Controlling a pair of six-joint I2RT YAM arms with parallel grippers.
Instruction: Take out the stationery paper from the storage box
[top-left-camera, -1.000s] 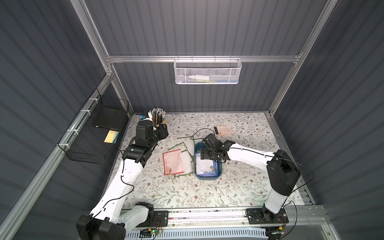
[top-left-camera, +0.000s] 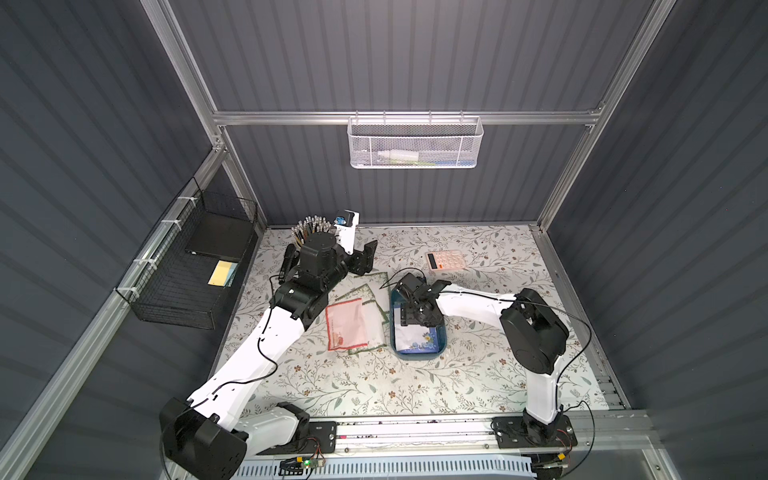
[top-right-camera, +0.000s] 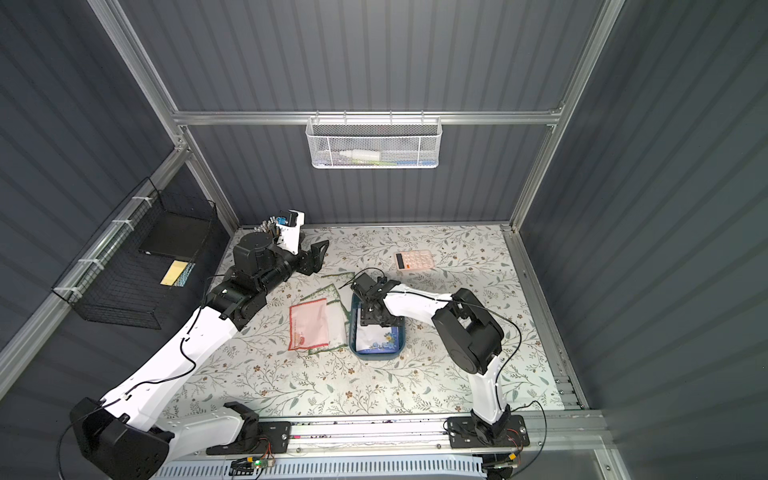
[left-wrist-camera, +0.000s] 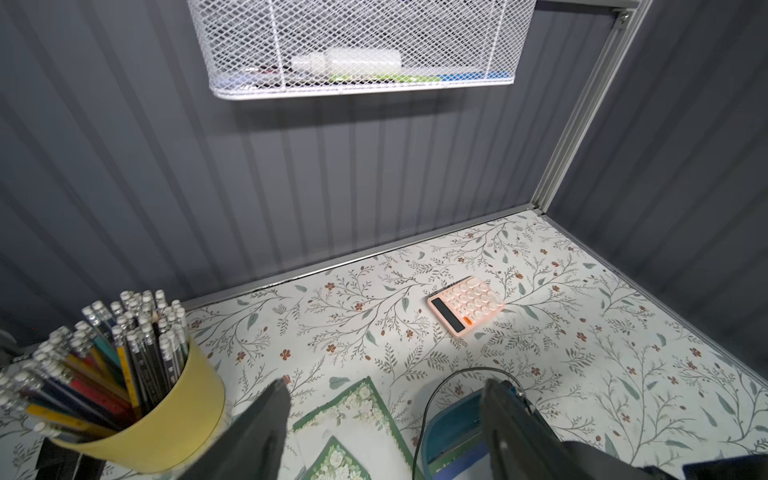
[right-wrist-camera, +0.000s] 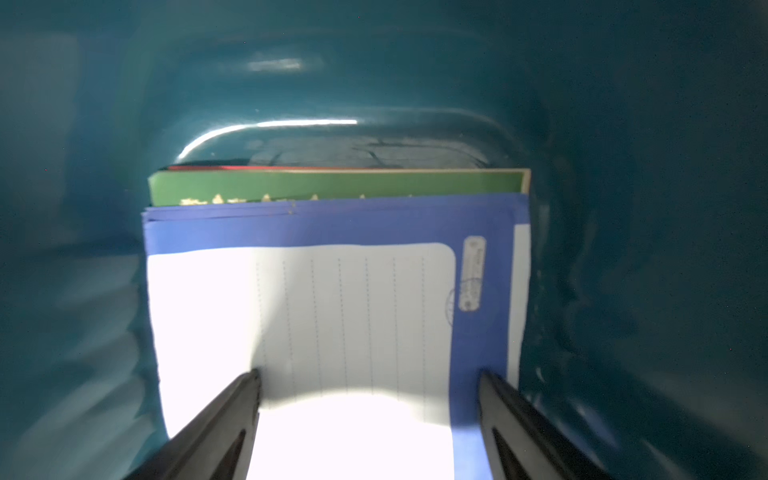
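Observation:
The blue-green storage box stands mid-table with stationery paper lying in it. In the right wrist view the top sheet is white and lined with a blue border, and a green-edged sheet shows beneath it. My right gripper is open over the paper, its fingers apart near the two sides of the sheet; whether they touch it I cannot tell. Up and to the left of the box, my left gripper hangs with parted fingers and nothing between them.
Red- and green-bordered sheets lie left of the box. A yellow cup of pencils stands behind them, close to the left arm. A pink calculator lies at the back. The table's right and front parts are mostly clear.
My left gripper has swung right, away from above the pencil cup. The right arm has shifted slightly left, further over the storage box. The sheets on the table have stayed put.

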